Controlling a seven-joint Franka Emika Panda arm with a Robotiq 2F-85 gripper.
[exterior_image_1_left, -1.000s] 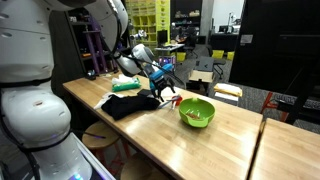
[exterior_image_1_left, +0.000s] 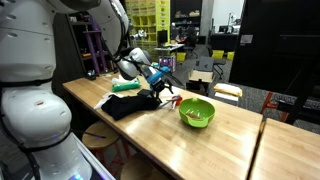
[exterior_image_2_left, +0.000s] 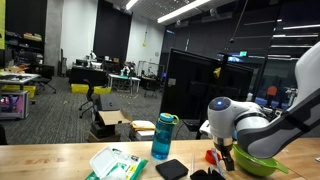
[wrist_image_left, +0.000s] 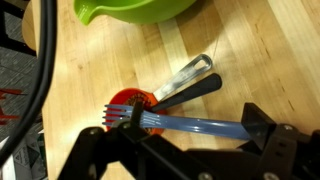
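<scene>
My gripper stands open, its two dark fingers wide apart in the wrist view. Across the gap shows a blue-grey fork (wrist_image_left: 190, 124), tines to the left; its right end passes behind the right finger, and contact cannot be told. Beneath the tines is a red cup (wrist_image_left: 130, 97), with a metal handle (wrist_image_left: 185, 75) and a black handle (wrist_image_left: 190, 92) reaching out to the upper right. In exterior view 1 the gripper (exterior_image_1_left: 158, 97) is low over the table, just left of the small red cup (exterior_image_1_left: 176, 101). A green bowl (exterior_image_1_left: 197, 113) sits to the cup's right.
A black cloth (exterior_image_1_left: 120, 105) lies left of the gripper. In exterior view 2, a blue bottle (exterior_image_2_left: 164, 136), a green-white packet (exterior_image_2_left: 120, 163) and a dark square item (exterior_image_2_left: 172, 170) stand or lie nearby. The wooden table's right side (exterior_image_1_left: 225, 145) is clear.
The arm has shifted very slightly over the last second, staying beside the red cup. The bowl, cup and cloth look unmoved.
</scene>
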